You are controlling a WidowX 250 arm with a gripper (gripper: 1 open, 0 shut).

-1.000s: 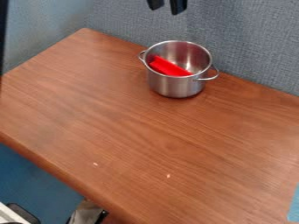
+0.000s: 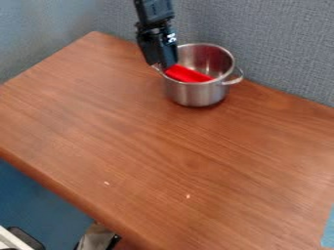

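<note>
A steel pot (image 2: pixel 197 93) with side handles stands near the back of the wooden table (image 2: pixel 144 166). A red elongated object (image 2: pixel 189 74) lies inside it. My gripper (image 2: pixel 164 65) hangs from above at the pot's left rim, its lower end just at the left end of the red object. The gripper is open; whether anything touches the fingers is hard to tell.
A grey fabric wall runs behind the table. The front and left of the tabletop are clear. Dark and pale items lie beyond the table's edge at the lower left.
My gripper has come down from the top edge of the view to the pot's left rim. The pot and red object have moved slightly.
</note>
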